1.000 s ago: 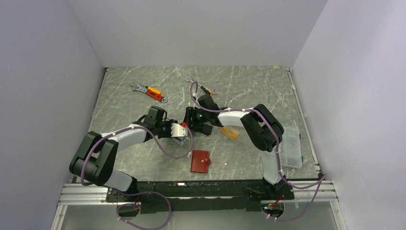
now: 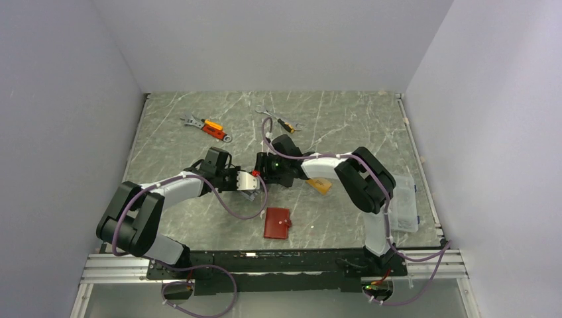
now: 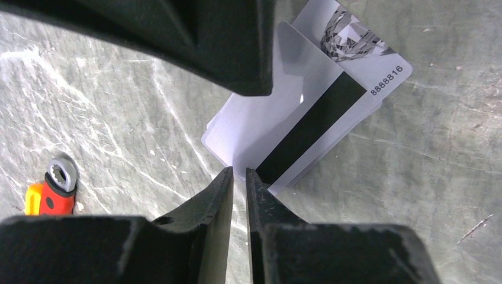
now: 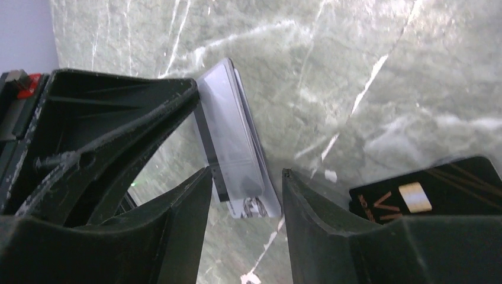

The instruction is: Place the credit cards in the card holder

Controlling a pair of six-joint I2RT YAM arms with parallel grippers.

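A small stack of white cards [image 3: 290, 106], one with a black stripe, shows between my two grippers in the left wrist view. My left gripper is nearly closed, with the lower corner of the stack between its fingertips. In the right wrist view, the stack's near end [image 4: 251, 198] lies between the parted fingers of my right gripper. A dark finger of the left gripper covers the stack's far end. The red-brown card holder [image 2: 277, 223] rests closed at the front of the table. From above, the arms mostly hide the stack.
A black card [image 4: 423, 192] lies right of the right gripper, and a yellow card [image 2: 319, 185] under the right arm. Wrenches [image 2: 215, 132] and a screwdriver [image 2: 286, 125] lie at the back. A clear box [image 2: 403, 204] stands at the right edge.
My right gripper shifted a little toward the front. The left arm is almost still. The card holder has not moved.
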